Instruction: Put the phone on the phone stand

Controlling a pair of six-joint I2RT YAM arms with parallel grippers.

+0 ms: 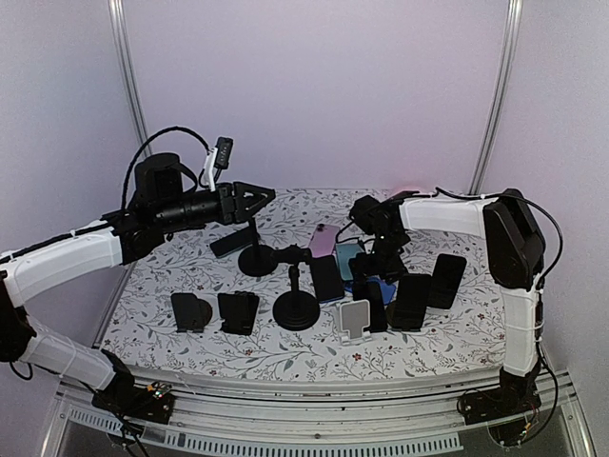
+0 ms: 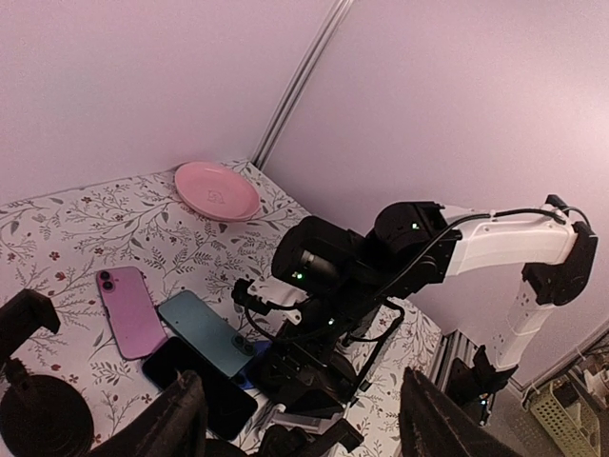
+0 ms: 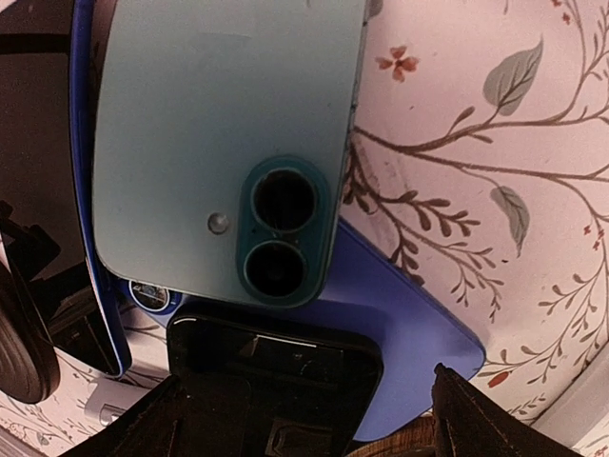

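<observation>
Several phones lie at mid-table: a pink phone (image 1: 324, 239), a teal phone (image 1: 348, 262), a black phone (image 1: 326, 278) and a blue phone (image 1: 388, 290). In the right wrist view, the teal phone (image 3: 219, 124) overlaps the blue phone (image 3: 419, 333). A black slab (image 3: 276, 367) covers part of the blue phone, between the spread fingers of my right gripper; whether it is a stand or a phone I cannot tell. Contact with the fingers does not show. High at left, my left gripper (image 1: 255, 198) hangs open and empty. Phone stands include a white stand (image 1: 352, 321) and a round-based black stand (image 1: 296, 309).
Two small black stands (image 1: 238, 312) occupy the front left, and upright black panels (image 1: 411, 302) stand front right. Behind them is another round-based stand (image 1: 257, 259). A pink plate (image 2: 217, 190) rests at the back. Bare cloth lies along the table's front.
</observation>
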